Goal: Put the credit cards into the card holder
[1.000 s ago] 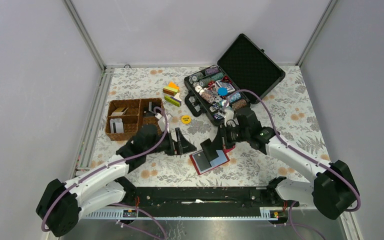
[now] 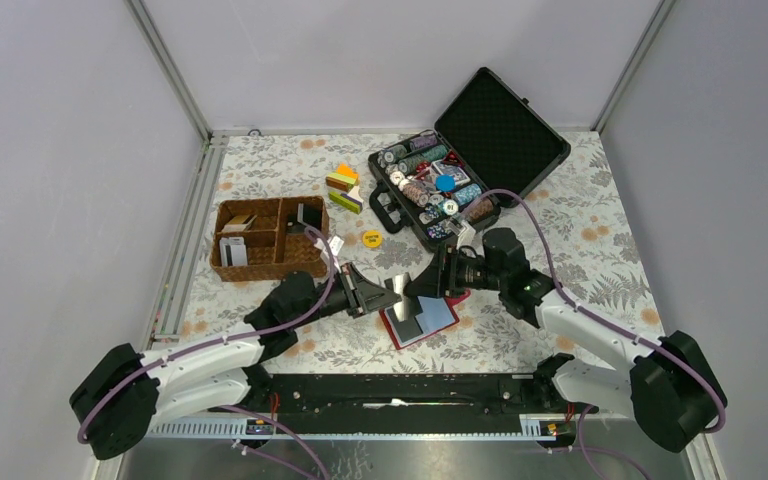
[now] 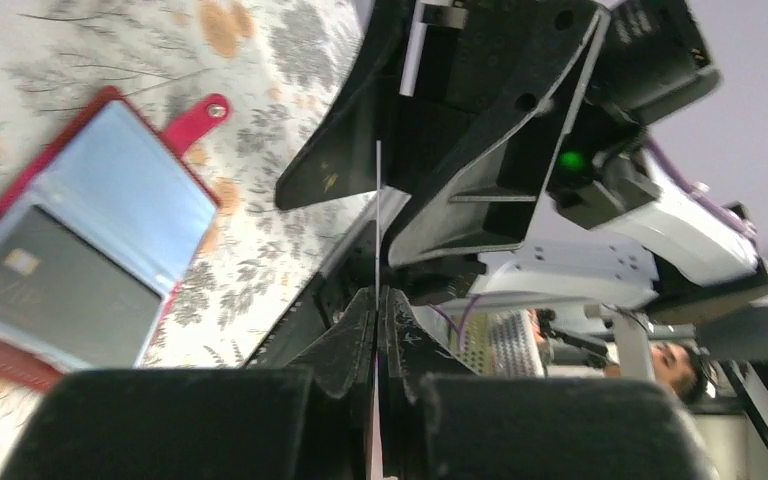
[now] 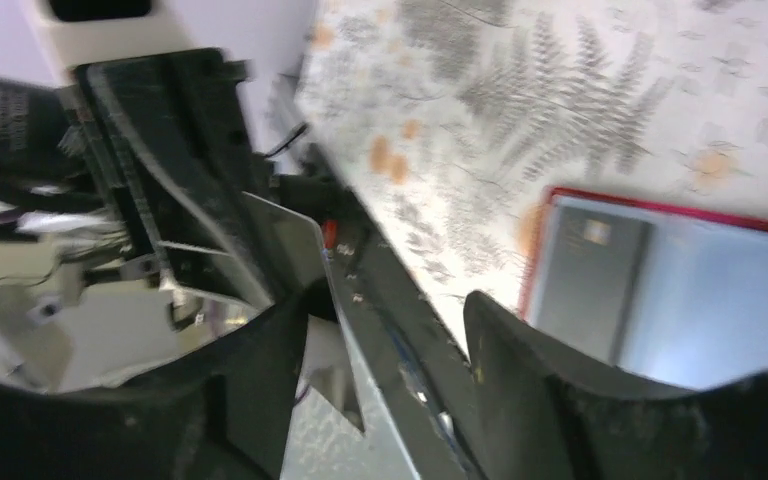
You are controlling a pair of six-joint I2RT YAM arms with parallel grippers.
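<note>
A thin dark card [image 2: 402,296] stands on edge between my two grippers, above the card holder. My left gripper is shut on the card, which shows edge-on as a thin line. Around its other end, my right gripper is open, its two fingers apart on either side of the card [image 4: 332,372]. The card holder [image 2: 438,315] lies unfolded on the table below, red-edged, with a light blue page and a dark grey panel. In the left wrist view the holder [image 3: 125,175] shows its red snap tab.
A woven basket [image 2: 268,270] with compartments, holding more cards, sits on the left. At the back stands an opened black case [image 2: 505,130] with chips. A yellow disc [image 2: 372,239] and small boxes [image 2: 343,182] lie between them.
My left gripper has moved right and shut on the card. The right gripper has opened. The card has shifted up-left and turned, showing a paler face from above.
</note>
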